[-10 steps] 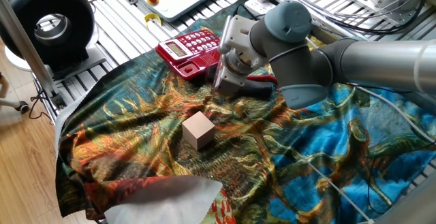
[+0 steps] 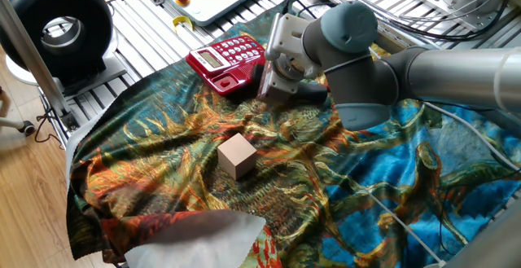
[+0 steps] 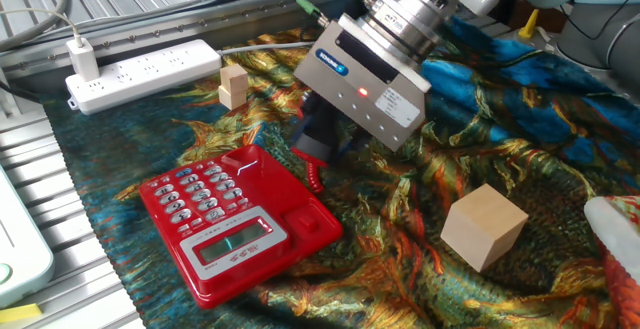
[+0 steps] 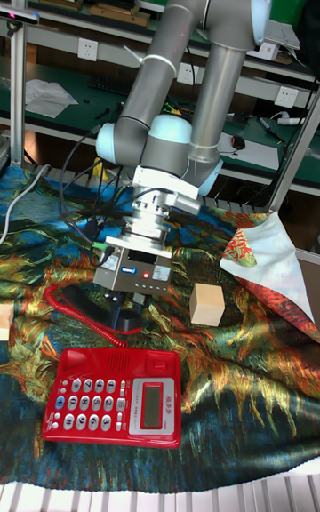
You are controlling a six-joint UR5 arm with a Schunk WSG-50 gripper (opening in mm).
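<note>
The red desk telephone (image 3: 320, 231) lies on the patterned cloth with its cradle empty, keypad and display facing up. Its dark handset (image 4: 87, 308) is off the base, at the side of the phone nearest the arm, with the red coiled cord (image 4: 76, 323) beside it. My gripper (image 4: 126, 303) points down over the handset and appears shut on it; the contact itself is partly hidden. In exterior view 1, handset ends (image 2: 313, 94) show on both sides of the gripper body. How high the handset hangs above the cloth is hard to tell.
A wooden cube (image 2: 237, 155) sits on open cloth away from the phone. Smaller wooden blocks (image 3: 232, 87) stand near a white power strip (image 3: 150, 74). The cloth is wrinkled, with a folded-over white corner (image 4: 275, 260).
My gripper has shifted slightly up in exterior view 1, and the dark handset has moved the same way with it. The red cord seen behind the handset is now hidden there. Phone base and cube are unmoved.
</note>
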